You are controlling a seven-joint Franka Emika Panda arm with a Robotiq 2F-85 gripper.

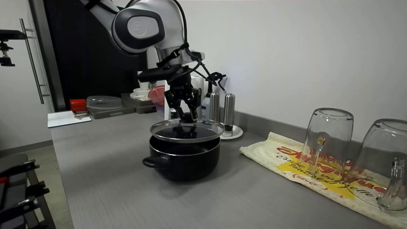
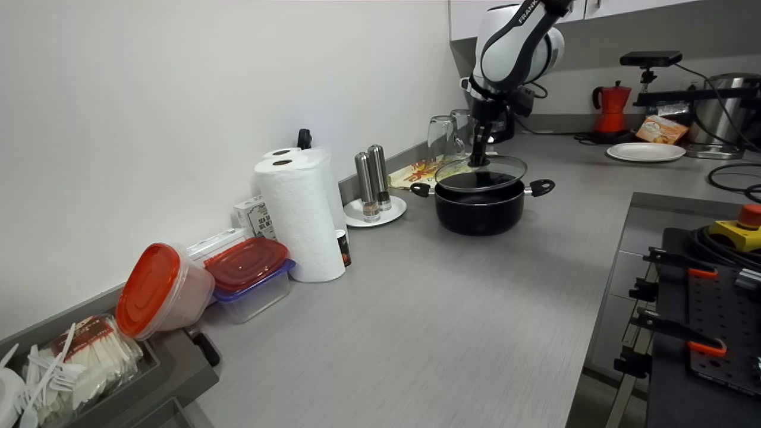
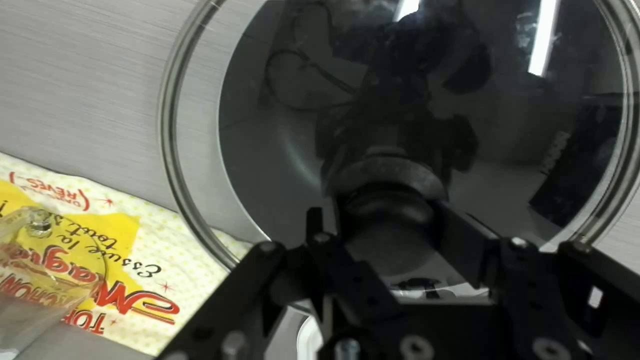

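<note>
My gripper [image 1: 187, 116] is shut on the black knob [image 3: 387, 207] of a round glass lid [image 1: 168, 131] with a metal rim. Beneath the lid stands a black two-handled pot [image 1: 187, 164] on the grey counter. In exterior view 1 a gap shows between lid and pot at the front, so the lid hangs just above the opening, nearly level. Exterior view 2 shows the lid [image 2: 510, 165] over the pot [image 2: 479, 214], both side handles visible. Seen from the wrist, the lid fills most of the picture and the pot's rim is hard to make out.
Two upturned glass mugs [image 1: 328, 137] rest on a printed towel [image 1: 282, 152] by the wall. A white plate [image 2: 396, 210] with two metal mills [image 2: 378, 171] stands close behind the pot, with paper towel rolls [image 2: 299, 221] further along. The counter's front side is clear.
</note>
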